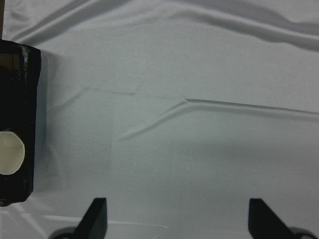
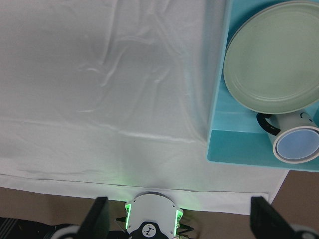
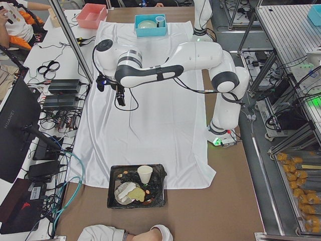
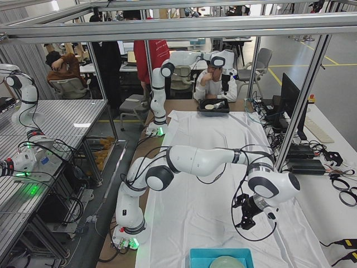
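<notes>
My left gripper [image 3: 120, 95] hangs open over the white cloth; in the left wrist view its fingertips [image 1: 94, 216] are wide apart, with the black tray [image 1: 20, 84] at the left edge. The tray [image 3: 125, 170] holds a white cup [image 3: 145, 173], a plate and scraps. My right gripper [image 4: 248, 212] is open near the blue bin [image 4: 198, 258], which holds a pale green plate [image 2: 271, 55] and a mug [image 2: 296, 144] with a dark handle, as the right wrist view shows.
A pink bin [image 3: 92, 16] stands on the left side table among cables and electronics. A metal post [image 3: 75, 40] borders the cloth. The middle of the cloth [image 3: 150, 130] is clear. A person's hands are at the front edge.
</notes>
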